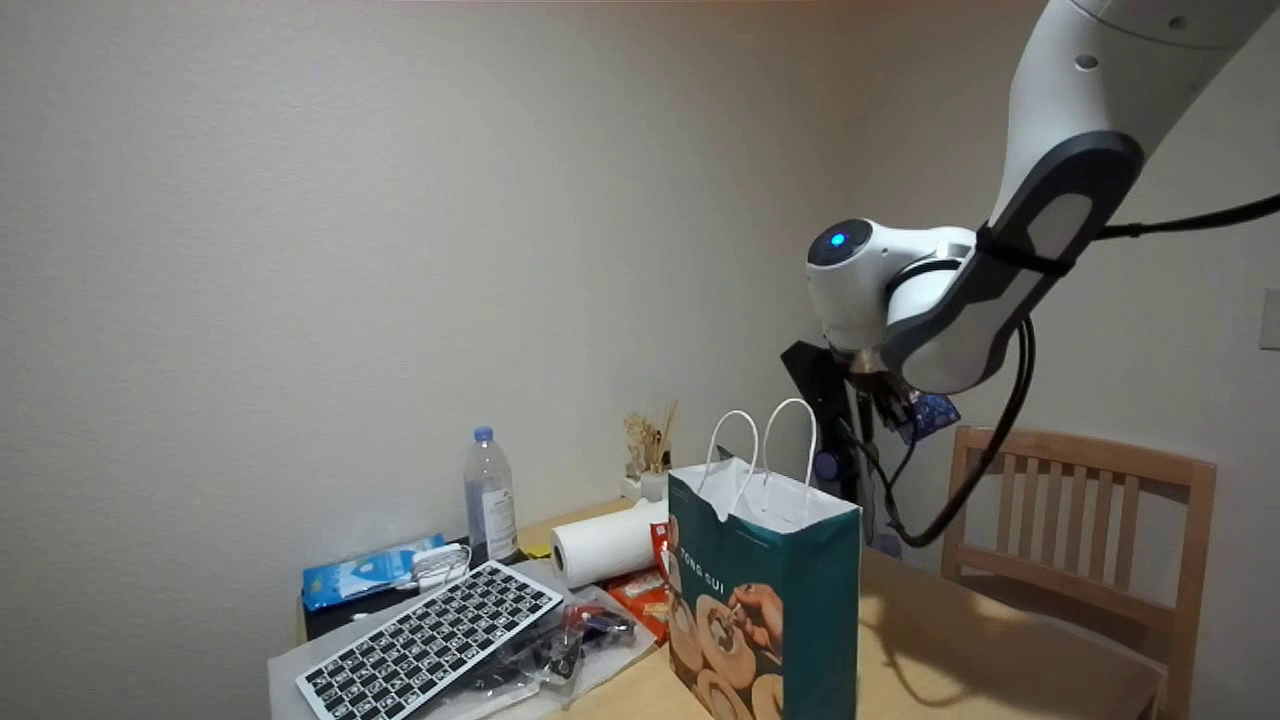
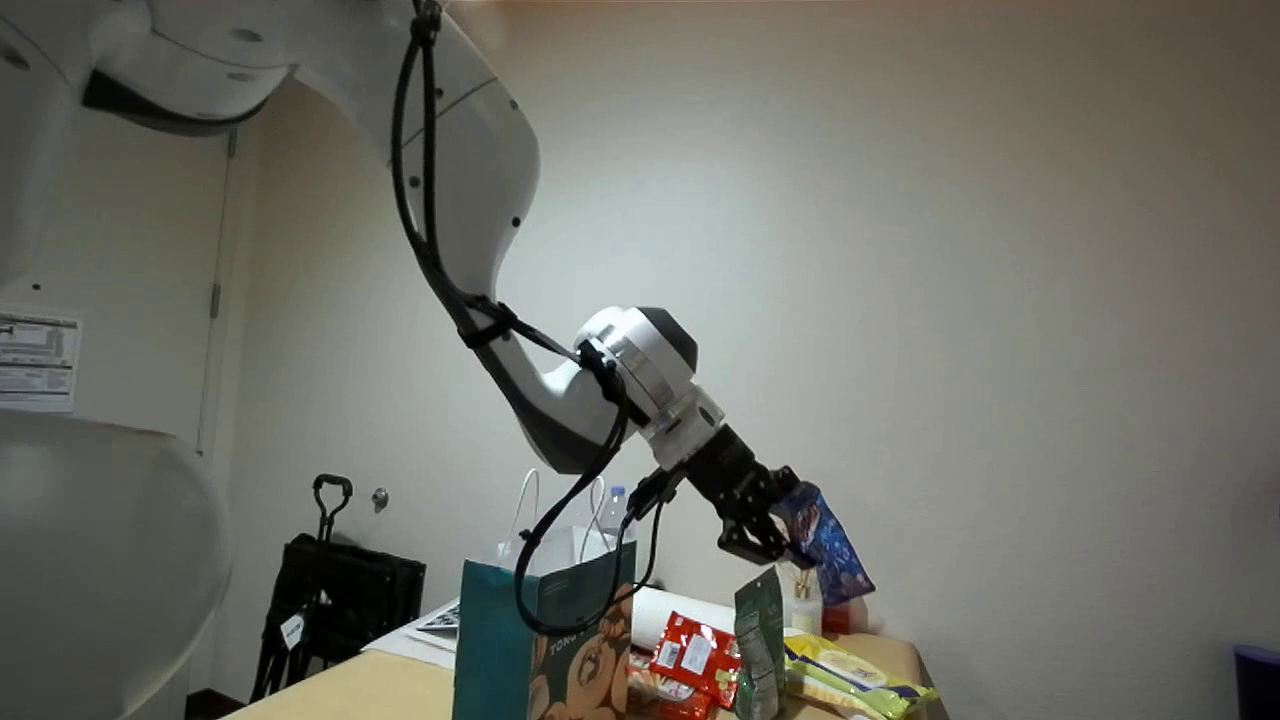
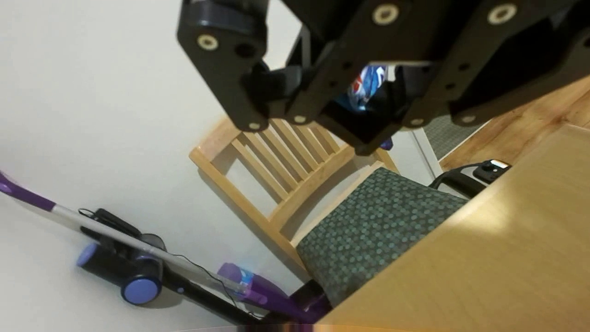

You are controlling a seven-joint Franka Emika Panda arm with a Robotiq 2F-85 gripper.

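A dark blue snack packet point(image 2: 828, 546) is pinched in my gripper point(image 2: 786, 528), which is shut on its edge and holds it up in the air. The packet point(image 1: 933, 414) also shows beside the arm's end in exterior view 1. Only a scrap of the blue packet point(image 3: 369, 85) appears between the dark finger links in the wrist view; the rest is hidden behind them. A green paper bag point(image 1: 768, 576) with white handles stands upright and open on the table point(image 1: 912, 612), left of my gripper in exterior view 1. What lies inside it is hidden.
Behind the bag lie a paper roll point(image 1: 606, 542), red packets point(image 2: 696, 658), a dark green pouch point(image 2: 759, 648) and a yellow pack point(image 2: 846, 674). A bottle point(image 1: 489, 498) and a keyboard-like panel point(image 1: 429, 642) sit left. Beyond the table is a wooden chair point(image 1: 1080, 516).
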